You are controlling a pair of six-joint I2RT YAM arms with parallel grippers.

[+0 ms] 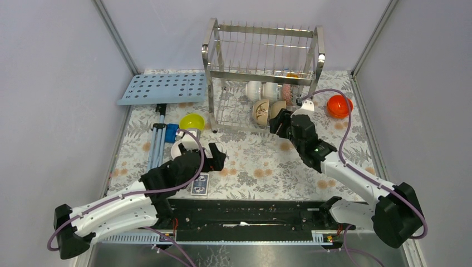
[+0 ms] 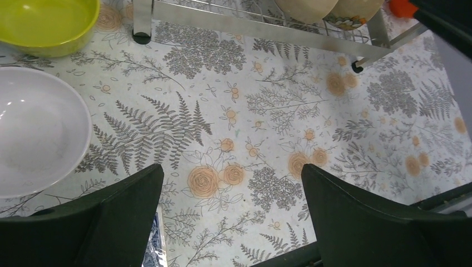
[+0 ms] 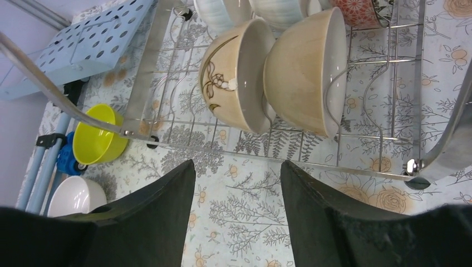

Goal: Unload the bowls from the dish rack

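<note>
In the lower tier of the metal dish rack (image 1: pixel 266 76), two beige bowls stand on edge in front: a patterned one (image 3: pixel 220 83) on the left and a plainer one (image 3: pixel 298 72) on the right. Behind them are two white bowls (image 1: pixel 254 90) and a red-patterned one (image 3: pixel 363 11). My right gripper is open just before the rack's front edge, nothing between its fingers, and partly covers the right beige bowl in the top view. Over the front left of the table, my left gripper (image 1: pixel 216 157) stands open and empty, beside a white bowl (image 2: pixel 39 130).
A yellow-green bowl (image 1: pixel 192 122) sits left of the rack and red-orange bowls (image 1: pixel 338 106) to its right. A blue perforated shelf (image 1: pixel 163 88) is at back left. A card box (image 1: pixel 200 184) lies at front left. The table's front middle is clear.
</note>
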